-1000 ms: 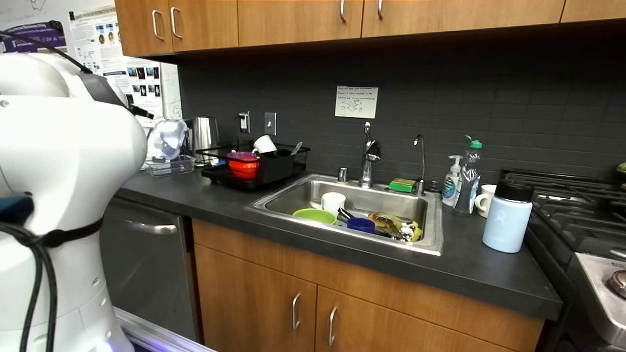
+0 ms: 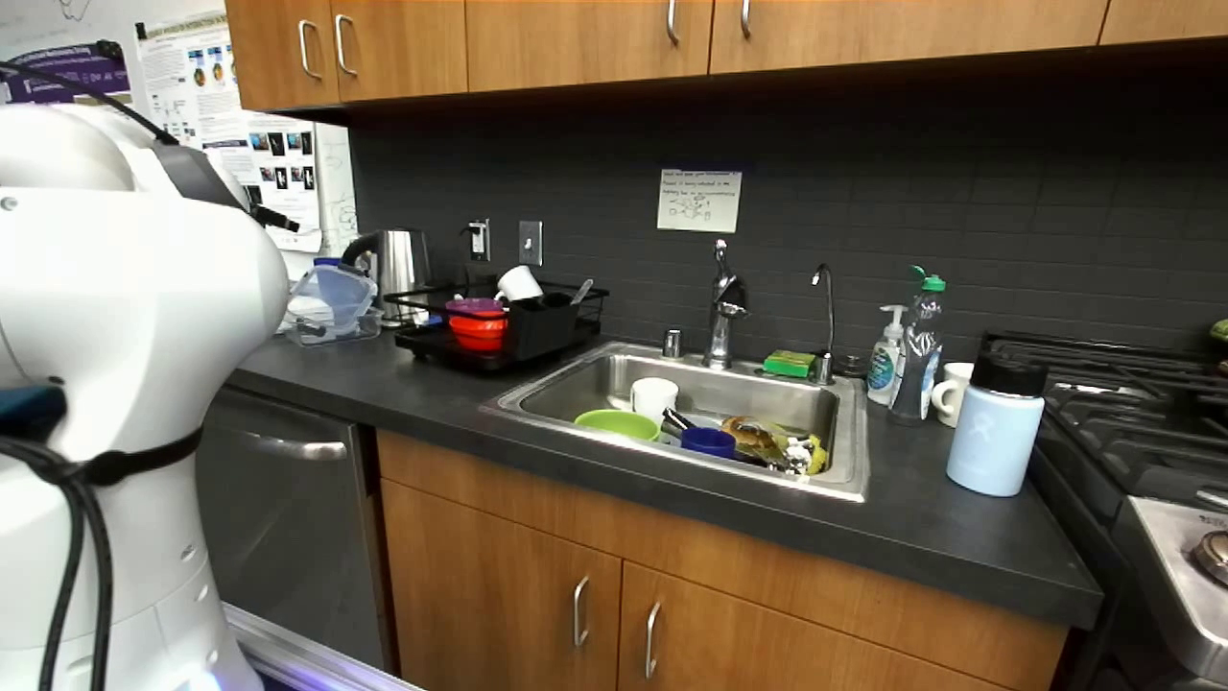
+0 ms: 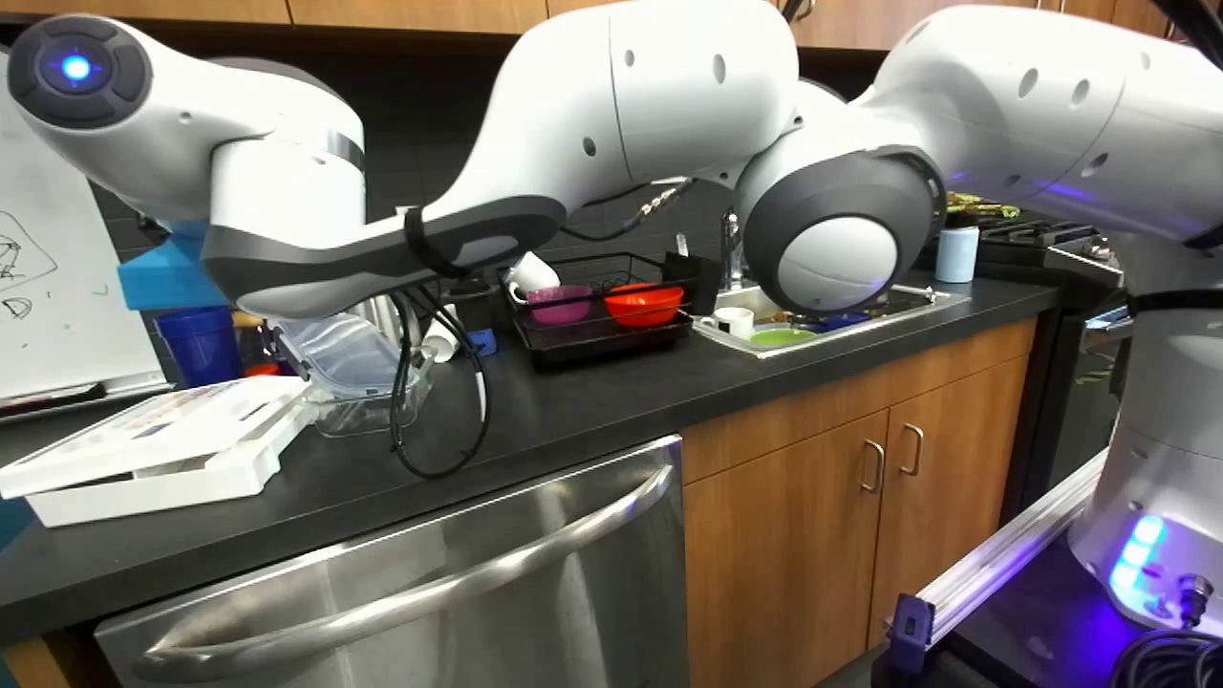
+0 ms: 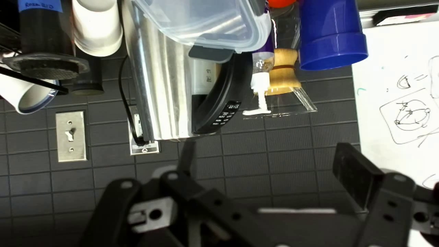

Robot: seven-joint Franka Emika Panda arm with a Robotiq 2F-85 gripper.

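My gripper stands open in the wrist view, its fingers wide apart with nothing between them. Ahead of it are the steel kettle (image 4: 158, 82) with a black handle and, partly in front of that, a clear plastic lid (image 4: 214, 24). In exterior view 2 the lid (image 3: 350, 350) rests tilted on a clear container (image 3: 367, 413), which sits on the counter below and beyond my arm's wrist. Exterior view 1 also shows the lid (image 2: 336, 294) leaning over the container (image 2: 334, 330). The gripper itself is hidden in both exterior views.
A white box (image 3: 160, 453) lies near the counter's left end, with a blue cup (image 3: 201, 344) behind it. The black dish rack (image 3: 596, 327) holds bowls and a mug. Right of it, the sink (image 2: 541, 403) contains dishes. Bare counter lies in front of the rack.
In exterior view 1 the clear lid stood more upright above the container a second ago; now it sits lower and tilted over it. The visible part of the arm looks unmoved.
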